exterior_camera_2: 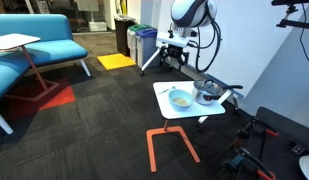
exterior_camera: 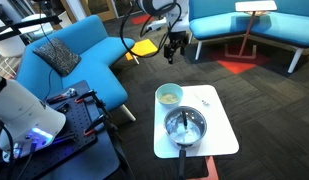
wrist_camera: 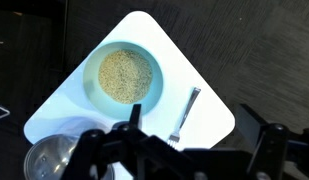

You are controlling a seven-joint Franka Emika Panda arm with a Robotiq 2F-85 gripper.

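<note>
My gripper is open, its two black fingers wide apart in the wrist view with nothing held between them. It hangs in the air above the small white table [exterior_camera: 216, 125], on the far side as exterior view 1 sees it. A light-blue bowl [wrist_camera: 96, 80] with tan grains [wrist_camera: 125, 76] in it stands on the table. A fork [wrist_camera: 184, 117] lies beside the bowl. The metal pot [exterior_camera: 171, 132] stands near the bowl, its dark handle [exterior_camera: 182, 163] over the table edge; something dark shows inside it.
Blue sofas [exterior_camera: 239, 27] stand behind, with another small white table [exterior_camera: 256, 6] among them. To the left of the table in exterior view 1 is the robot's base [exterior_camera: 29, 115] with a dark stand. Open carpet [exterior_camera_2: 94, 105] surrounds the table.
</note>
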